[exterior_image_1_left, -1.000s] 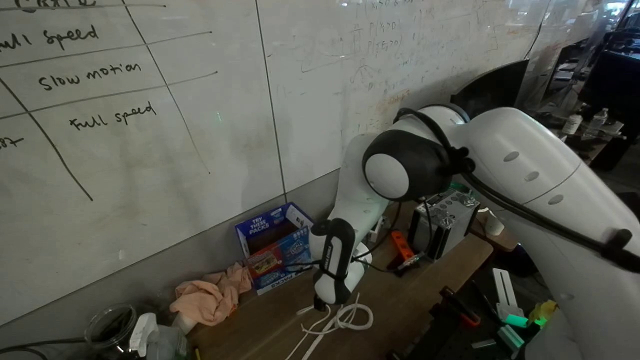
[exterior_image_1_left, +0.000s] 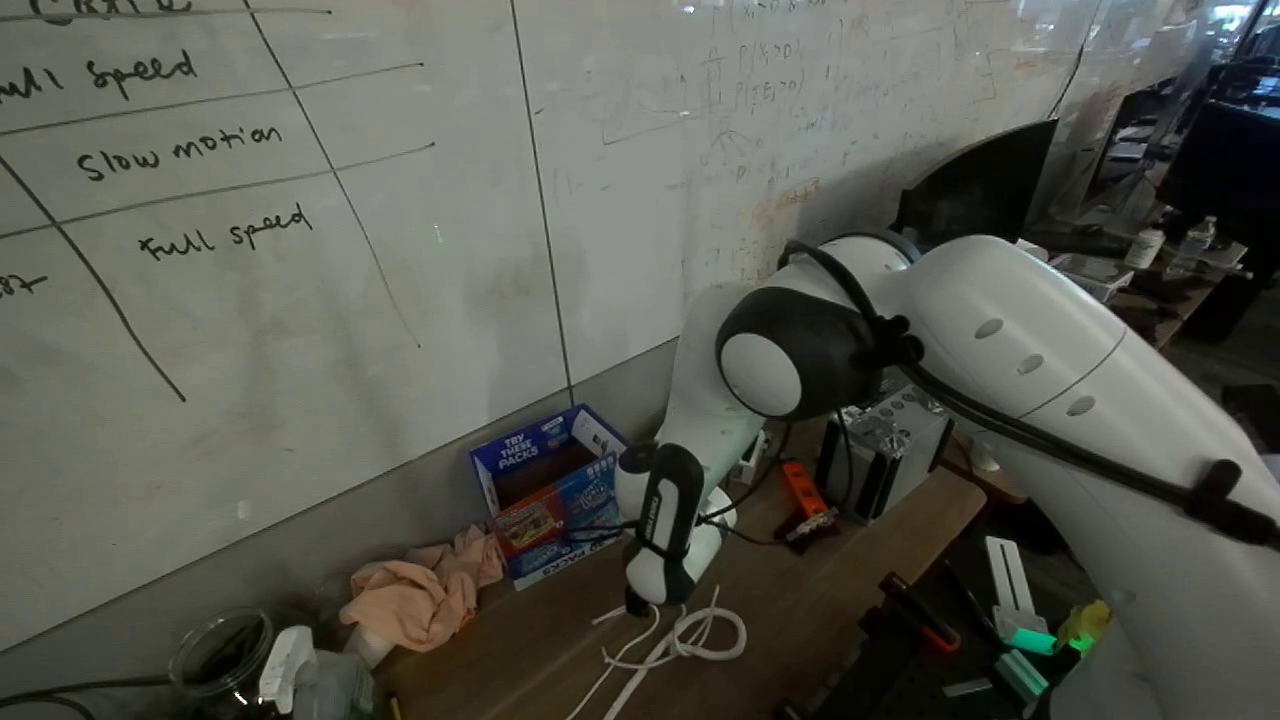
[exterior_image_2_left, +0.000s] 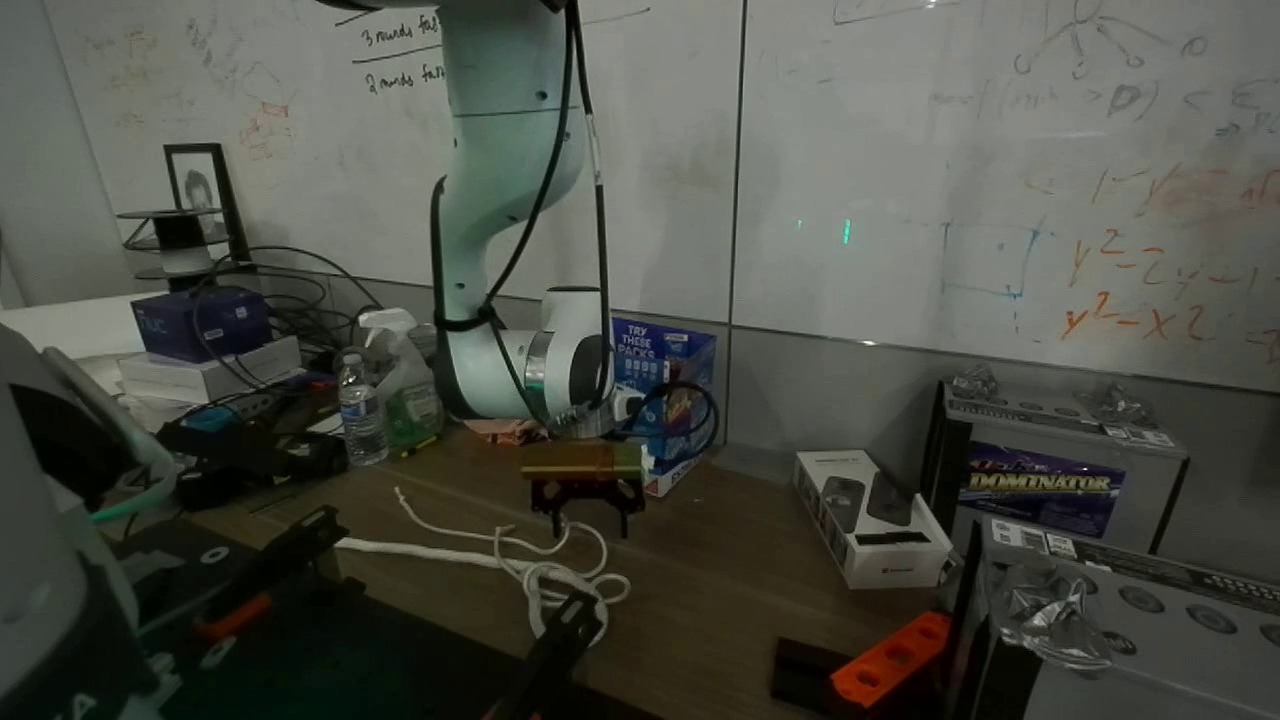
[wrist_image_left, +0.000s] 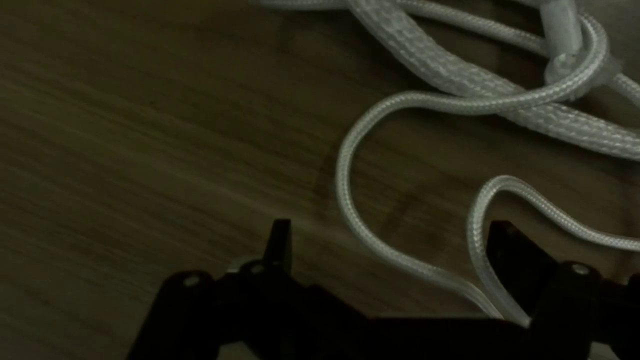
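Note:
A white rope (exterior_image_2_left: 546, 578) lies loosely looped and knotted on the wooden table, toward its front edge. In the wrist view, the thick stretch of the rope (wrist_image_left: 441, 66) crosses the top right, and a thinner cord curves down toward the fingers. My gripper (exterior_image_2_left: 590, 523) points down above the table, just behind the rope in exterior view 2. Its dark fingers (wrist_image_left: 279, 243) stand wide apart in the wrist view. A bend of thin cord shows beside the right finger; whether it touches cannot be told. Exterior view 1 hides the fingertips behind the wrist.
A blue snack box (exterior_image_1_left: 552, 494) stands against the whiteboard behind the arm, beside a crumpled peach cloth (exterior_image_1_left: 422, 590). Farther right are a white box (exterior_image_2_left: 870, 518), an orange tool (exterior_image_2_left: 890, 660) and grey battery boxes (exterior_image_2_left: 1062, 468). Bare table lies between rope and white box.
The arm's upper links and elbow have sunk and shifted slightly left, and the wrist sits a little lower. Rope and surrounding objects look unmoved.

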